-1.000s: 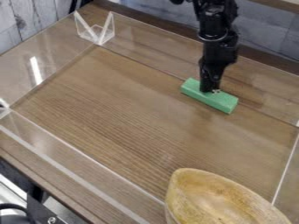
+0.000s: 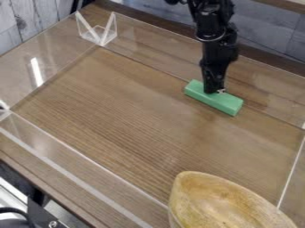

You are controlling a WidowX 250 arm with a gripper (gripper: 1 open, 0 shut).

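A green rectangular block [image 2: 223, 101] lies on the wooden table at the right, angled down toward the front right. The black gripper [image 2: 213, 87] reaches down from the back onto the block's left half, its tip at the top surface. It looks shut; whether anything is between the fingertips is too small to tell.
A large yellow bowl [image 2: 210, 199] sits at the bottom right corner. A clear plastic corner piece is at the back left. The left and middle of the table [image 2: 119, 116] are clear, with its edge along the left.
The gripper's upper part has shifted very slightly; the green block stays in about the same place.
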